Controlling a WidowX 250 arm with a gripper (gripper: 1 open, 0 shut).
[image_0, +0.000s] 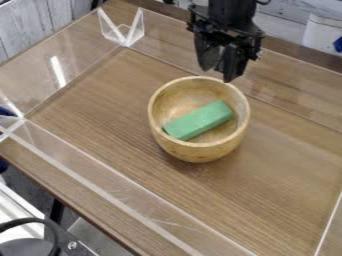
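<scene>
A round beige bowl (198, 108) stands in the middle of the wooden table, with a green rectangular block (198, 120) lying inside it. My black gripper (218, 62) hangs just above and behind the bowl's far rim, at the top of the view. I cannot make out clearly how far its fingers are apart, or whether anything is between them.
The bare wooden table (94, 120) has free room left and right of the bowl. Clear tape-like strips lie at the upper left and along the left edge. A black cable curves at the bottom left corner.
</scene>
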